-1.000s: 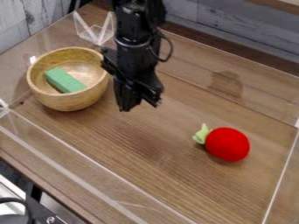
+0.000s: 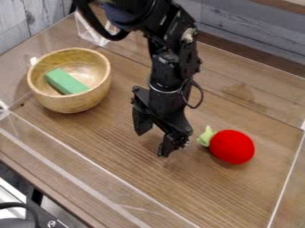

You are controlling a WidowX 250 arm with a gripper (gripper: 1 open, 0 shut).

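My black gripper (image 2: 162, 130) hangs low over the middle of the wooden table, its fingers open with nothing visible between them. Just to its right lies a red round object (image 2: 231, 147) with a small pale green top (image 2: 205, 136). At the left, a tan bowl (image 2: 92, 93) holds a green block (image 2: 64, 81).
The wooden table (image 2: 143, 187) is clear at the front and at the back right. Behind the arm at the upper left is a clear plastic item, partly hidden. A wall or ledge runs along the back, and dark cables are at the lower left edge.
My gripper has moved down and to the right, away from the bowl and closer to the red object. The objects on the table have not visibly moved.
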